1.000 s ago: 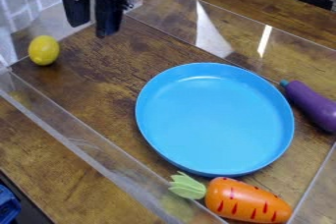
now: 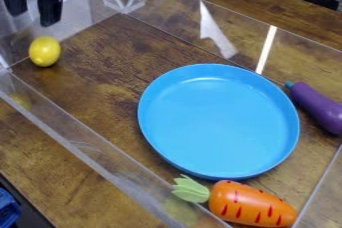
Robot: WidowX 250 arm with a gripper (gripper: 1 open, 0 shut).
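At the top left edge of the view, my dark gripper (image 2: 35, 2) hangs open, partly cut off by the frame, above a yellow egg-shaped object (image 2: 44, 51) standing on the wooden floor. Nothing shows between its fingers. A large blue plate (image 2: 218, 116) fills the middle right. A toy carrot (image 2: 249, 203) lies at the bottom right, and a purple eggplant (image 2: 315, 109) at the right edge.
Clear plastic walls (image 2: 114, 162) border the wooden area. The floor between the yellow object and the plate is bare. A blue item (image 2: 11, 213) sits at the bottom left corner, outside the walls.
My gripper has moved left from the upper middle-left to the top left edge, above the yellow object. The other objects are where they were.
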